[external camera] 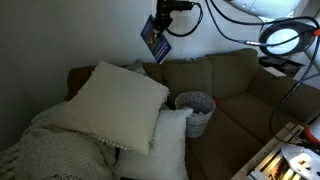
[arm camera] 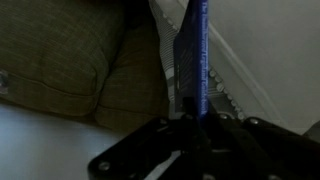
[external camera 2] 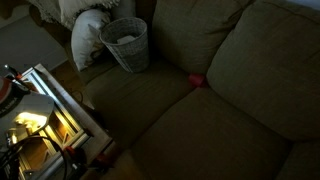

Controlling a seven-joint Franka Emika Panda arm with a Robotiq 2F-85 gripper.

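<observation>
A flat, dark blue book-like item [external camera: 156, 39] hangs tilted high above the sofa in exterior view 1. My gripper [external camera: 163, 17] is shut on its upper end. In the wrist view the blue item [arm camera: 193, 52] is seen nearly edge-on, rising from between the fingers of my gripper. Below and to the right of it in exterior view 1 stands a grey wicker basket [external camera: 194, 113] on the seat. A pale item inside the basket [external camera 2: 128, 53] shows in exterior view 2, where neither gripper nor book is visible.
Large cream pillows [external camera: 118, 105] and a knitted blanket [external camera: 60, 155] cover the sofa's left side. The brown sofa seat [external camera: 225, 135] is mostly clear right of the basket. A small red item [external camera 2: 198, 80] lies at the cushion seam.
</observation>
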